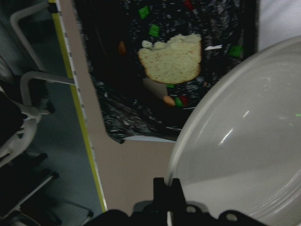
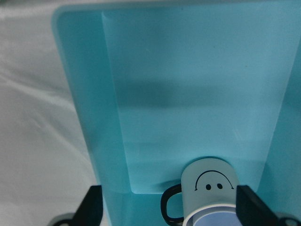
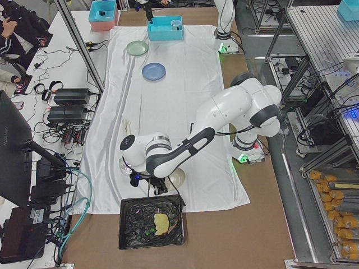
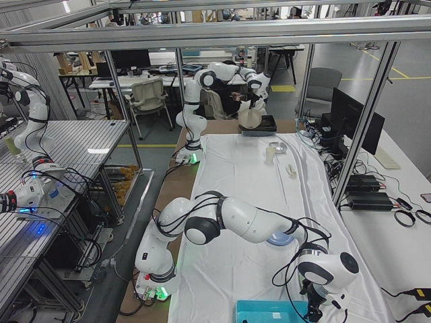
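My left gripper is shut on the rim of a white plate [image 1: 240,141], which it holds tilted beside a black-lined tray [image 3: 123,235] containing a bread slice [image 1: 169,61] and small coloured scraps. My right gripper stands open over a cyan bin [image 2: 80,94], with a smiley mug [image 2: 197,183] between and beyond its fingers; another cup rim shows inside the mug.
A blue plate [image 3: 153,71] and a green plate [image 3: 137,48] lie on the white cloth. A monitor [image 3: 11,157] and cables line the left side; the cloth's middle is fairly clear.
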